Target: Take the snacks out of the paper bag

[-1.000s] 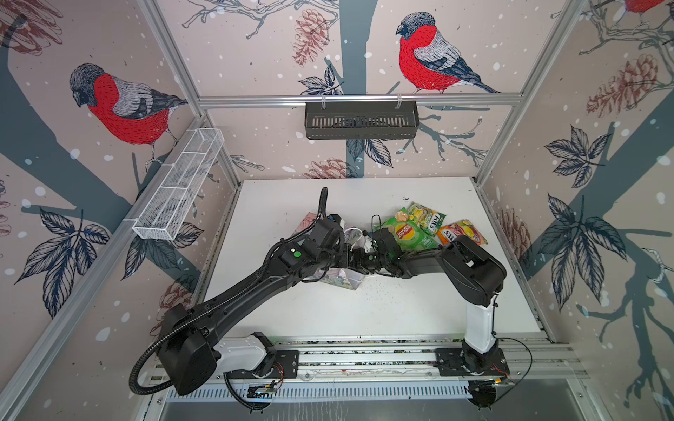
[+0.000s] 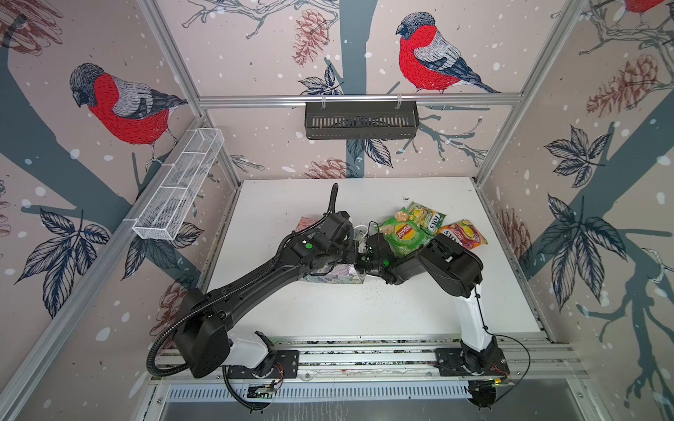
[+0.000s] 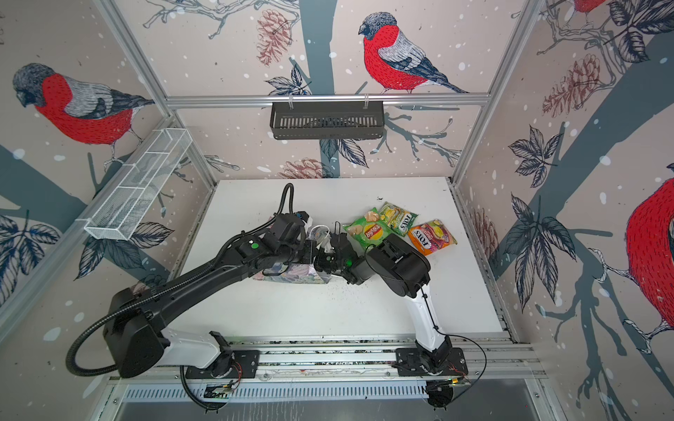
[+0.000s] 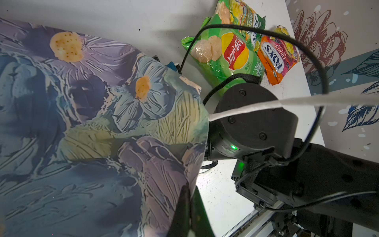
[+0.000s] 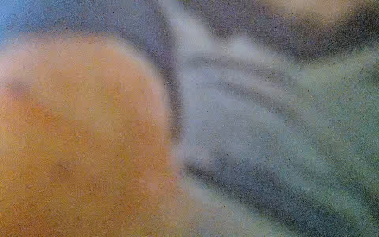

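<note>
The flowered paper bag lies on the table, largely covered by the arms in the top views. In the left wrist view, its edge runs down to my left gripper, which is shut with that thin edge between its fingertips. My right gripper reaches to the bag's mouth from the right; its fingers are hidden. Close blurred orange and grey-green surfaces fill the right wrist view, so its fingers cannot be made out. Outside the bag lie a green Lay's packet, a yellow-green FOX's packet and an orange FOX's packet.
A white bag handle stretches across the left wrist view in front of the right arm. The two arms nearly meet at the bag. A black basket hangs at the back, a white wire rack at left. The table's front is clear.
The left arm has shifted to the right, with the bag's near edge moving too. My right arm's elbow has swung left, and its hand remains at the bag's mouth.
</note>
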